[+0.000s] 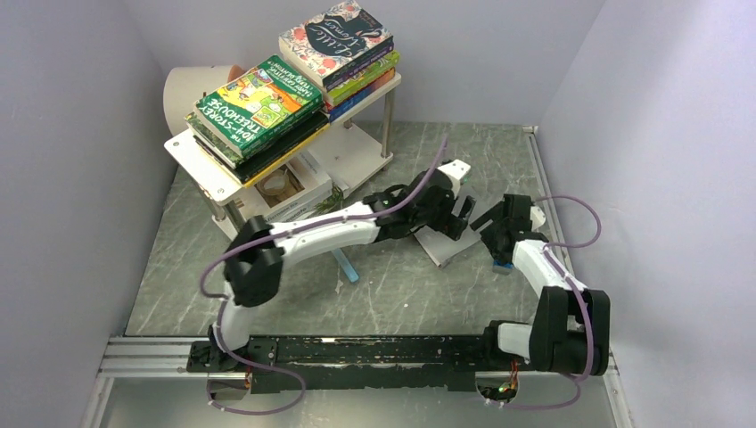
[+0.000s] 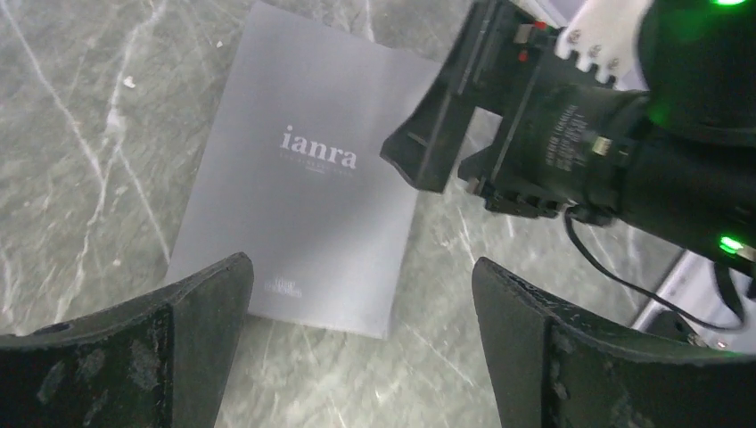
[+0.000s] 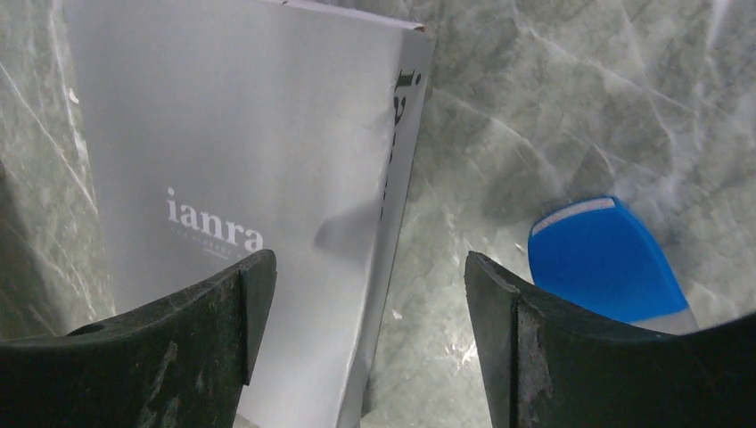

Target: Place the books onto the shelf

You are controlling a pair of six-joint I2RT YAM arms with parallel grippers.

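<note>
A flat grey box file marked "ianra" (image 2: pixel 285 169) lies on the marbled floor. The top view shows this grey file (image 1: pixel 440 247) partly covered by the left arm. My left gripper (image 1: pixel 462 218) hangs over it, fingers apart, and the left wrist view has the file, floor and my right gripper beyond them. To its right, my right gripper (image 1: pixel 481 230) is close to the file's right side; its fingers (image 3: pixel 183 343) are apart with nothing gripped. On the shelf are a green "Treehouse" book (image 1: pixel 260 105) on a pile and a "Little Women" book (image 1: pixel 336 40) on another.
A white two-tier shelf (image 1: pixel 208 181) stands at the back left, with a tape roll in a box on its lower level. A blue block (image 3: pixel 606 259) sits right of the file. Another blue piece (image 1: pixel 345 266) lies near the left arm. The front floor is mostly clear.
</note>
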